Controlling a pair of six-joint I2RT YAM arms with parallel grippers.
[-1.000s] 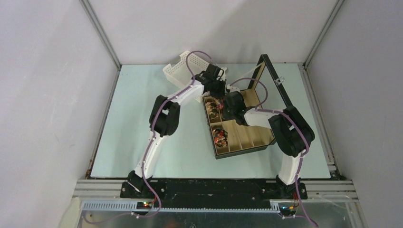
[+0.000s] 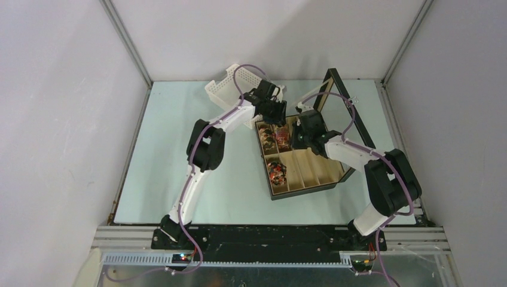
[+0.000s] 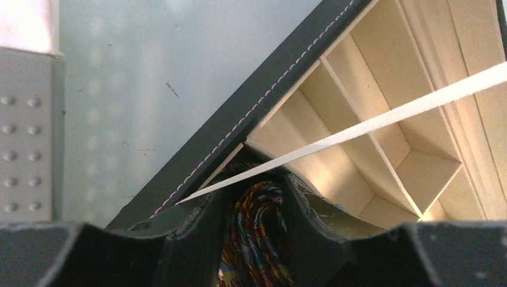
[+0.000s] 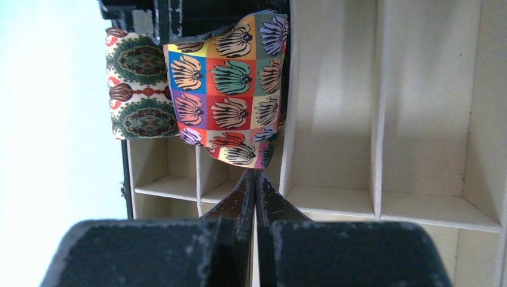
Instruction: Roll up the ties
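The divided box (image 2: 317, 167) is open, with rolled ties (image 2: 277, 173) in some left-side compartments. A colourful checked tie (image 4: 227, 89) sits in an upper compartment, beside a green patterned tie (image 4: 142, 86). My left gripper is down at that compartment, fingers part open around dark, multicoloured fabric; whether it grips the fabric is unclear. My right gripper is shut, pointing at the lower edge of the checked tie, with nothing visible between its fingers.
A white plastic basket (image 2: 224, 89) stands behind the box on the left. The raised lid (image 2: 353, 113) is on the right. Empty compartments fill much of the box's right part; the table's left half is clear except for the basket.
My right gripper has moved to the right, away from the left gripper and the tie compartment. The left arm has barely moved, its gripper shifting slightly.
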